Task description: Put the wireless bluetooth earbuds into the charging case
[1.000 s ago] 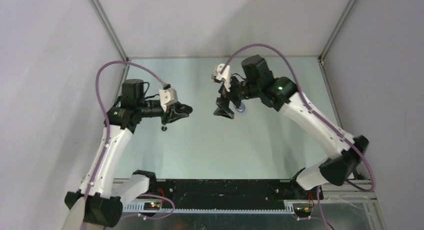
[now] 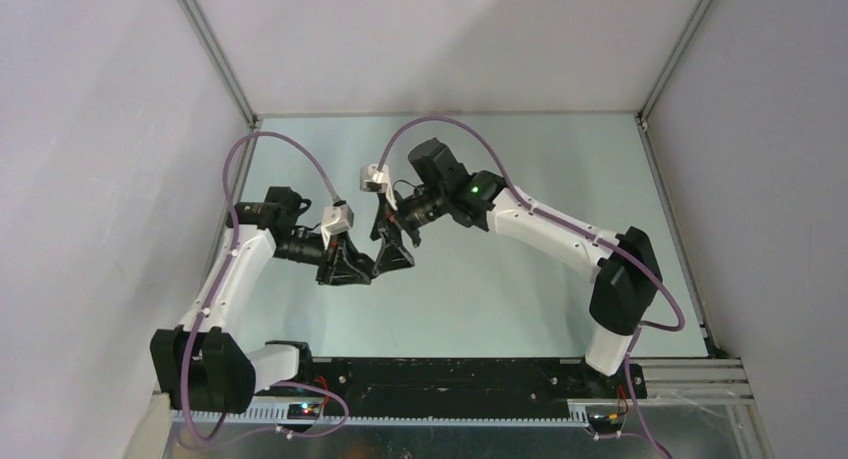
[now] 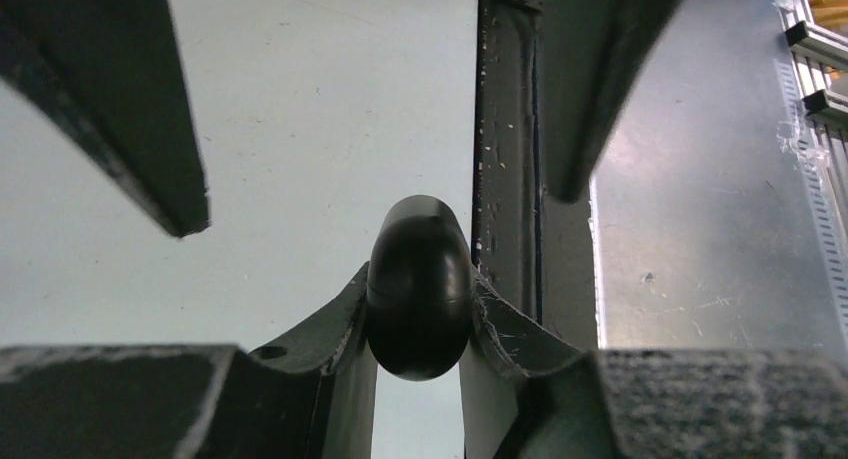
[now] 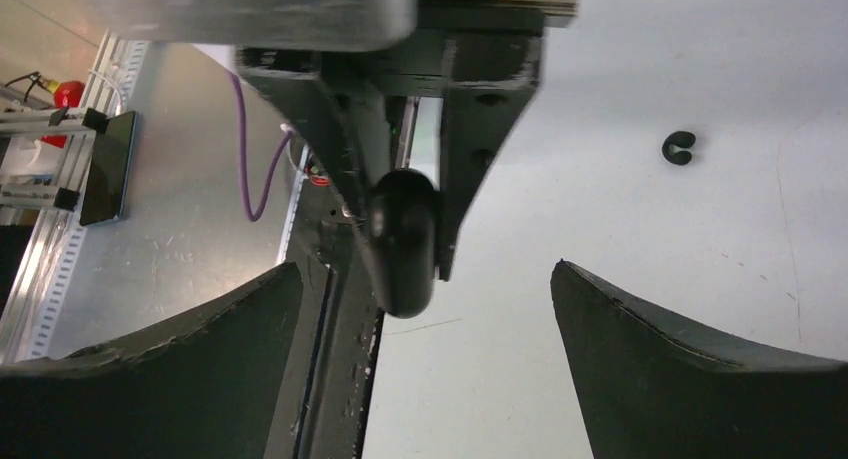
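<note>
A glossy black oval charging case (image 3: 419, 289), with a faint seam across it, is gripped between the fingertips of my left gripper (image 2: 364, 268). The same case (image 4: 404, 249) shows upright in the right wrist view, held clear of the table. My right gripper (image 2: 386, 247) is open close by, its fingers (image 3: 130, 109) on either side of the case without touching it in the left wrist view. One curved black earbud (image 4: 679, 147) lies on the pale table in the right wrist view. No second earbud can be made out.
Pale table (image 2: 480, 309) stretches bare across the front and right. A black strip (image 2: 450, 387) runs along its front edge. Purple cables (image 2: 560, 216) loop over both arms. The grey disc seen earlier on the table is hidden from the top view.
My right gripper has moved left and slightly forward, coming up to the left gripper. The left gripper has shifted slightly toward the front, still holding the case. The grey disc has become covered by the right arm.
</note>
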